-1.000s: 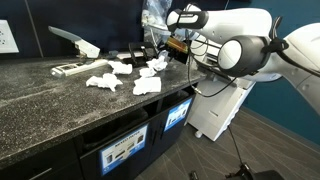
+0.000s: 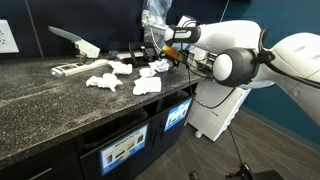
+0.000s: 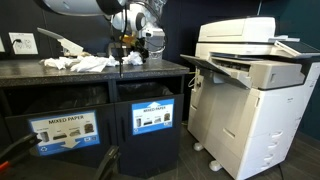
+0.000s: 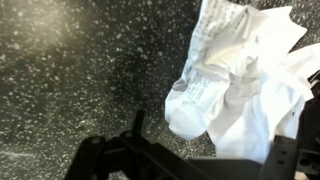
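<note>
My gripper is open, facing down at the counter. Crumpled white paper (image 4: 240,75) lies between and beneath its dark fingers in the wrist view, mostly toward the right one. Whether either finger touches the paper cannot be told. In exterior view 1 the gripper (image 2: 172,58) is low over the counter's far end, beside several crumpled white pieces (image 2: 148,85). From the other side, the gripper (image 3: 132,44) shows just above the white pieces (image 3: 95,63).
The speckled dark counter (image 2: 50,110) also bears a pale tool-like object (image 2: 75,68). Below are two bins with "MIXED PAPER" signs (image 3: 152,116). A large white printer (image 3: 245,105) stands right of the counter. Bare counter shows at the near left.
The arm's front end has lowered slightly toward the counter and the white pieces. The pieces in the foreground look unmoved.
</note>
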